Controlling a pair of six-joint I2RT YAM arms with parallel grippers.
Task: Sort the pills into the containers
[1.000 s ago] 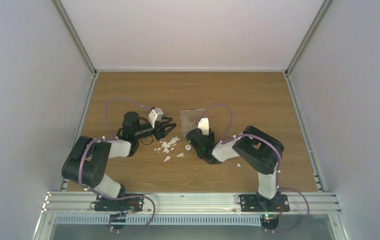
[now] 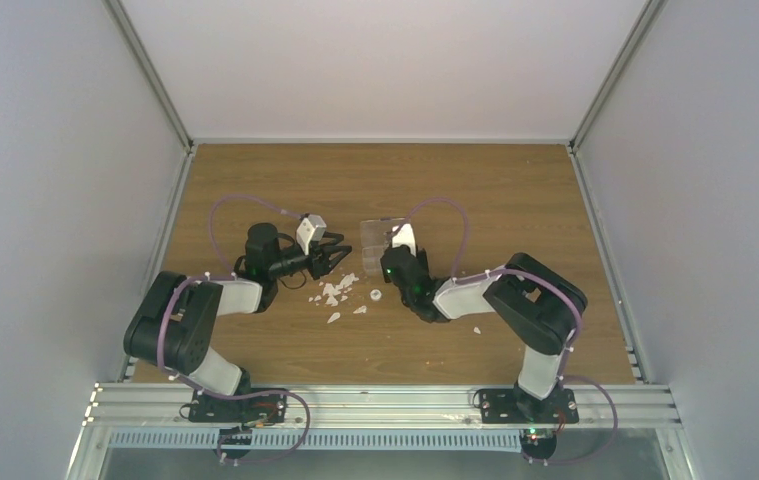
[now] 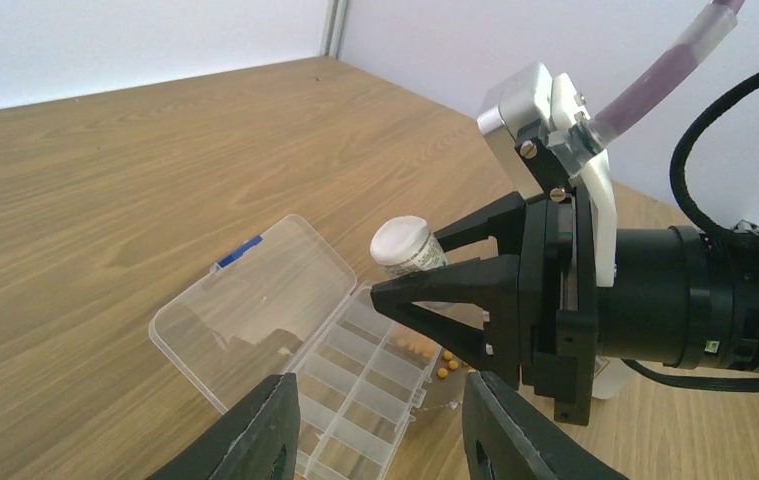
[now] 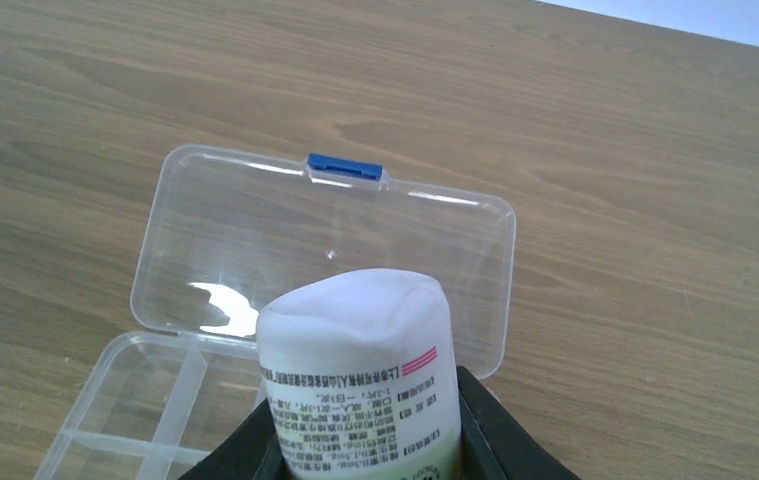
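A white pill bottle (image 4: 365,380) with printed label is in my right gripper, which is shut around it. The bottle is held above the clear compartment box (image 3: 350,375). That box lies with its clear lid (image 4: 325,240) folded back flat, the blue latch (image 4: 345,166) at the lid's far edge. Compartments in the near part look empty; a few orange pills (image 3: 417,345) show in or under one far compartment, and several more orange pills (image 3: 443,373) lie by the box's side. My left gripper (image 2: 348,247) stands open to the left of the box, nothing between its fingers.
Scraps of white paper-like pieces (image 2: 332,292) lie in front of the left gripper. A small white ring-like cap (image 2: 375,295) rests near the box. Bare table (image 2: 285,170) extends behind both arms.
The right arm has shifted slightly to the right and its gripper has turned a little. The left arm stays where it was.
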